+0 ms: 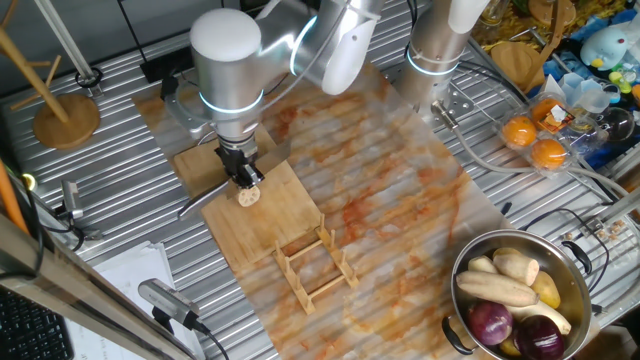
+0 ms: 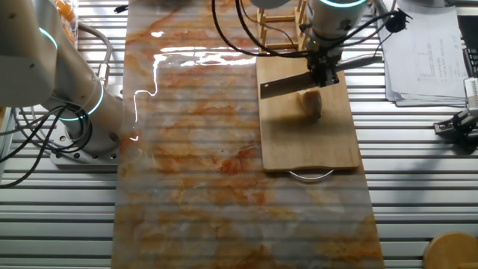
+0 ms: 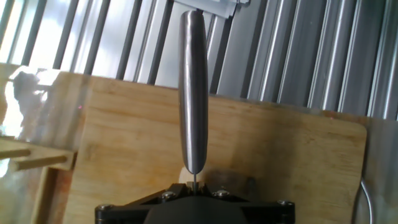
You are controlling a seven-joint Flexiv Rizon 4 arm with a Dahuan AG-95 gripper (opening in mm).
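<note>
My gripper (image 1: 243,178) is shut on a knife, at the junction of its metal handle (image 3: 194,93) and its broad blade (image 2: 287,85). It hangs over the wooden cutting board (image 1: 268,215). A short vegetable piece (image 1: 249,196) rests on the board close to the gripper, its pale, dark-spotted cut face showing in exterior view 1. From the other side, in exterior view 2, the same piece (image 2: 312,104) sits just below the gripper and blade. Whether the blade touches it, I cannot tell. The wrist view mostly hides the piece behind the gripper.
A wooden rack (image 1: 312,270) stands at one end of the board. The metal pot (image 1: 463,300) holds several tubers and purple vegetables. The marbled mat (image 2: 194,187) beside the board is largely clear. Loose papers (image 1: 130,290) lie off the mat.
</note>
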